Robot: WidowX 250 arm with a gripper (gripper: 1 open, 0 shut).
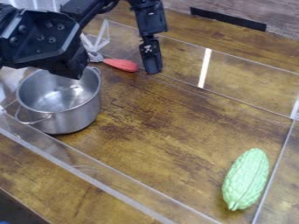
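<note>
A steel pot (61, 109) with looped handles stands at the left of the wooden table. The black arm and gripper housing (45, 37) hang over the pot's back part at the upper left; the fingertips are not clear enough to read. Behind the pot a red-handled utensil (121, 64) lies beside the gripper's black finger. A pale green bitter melon (246, 178) lies at the right front.
Clear strips or panels edge the work area, with a white tape mark (205, 68) at the back right. The middle of the table (170, 131) is bare wood.
</note>
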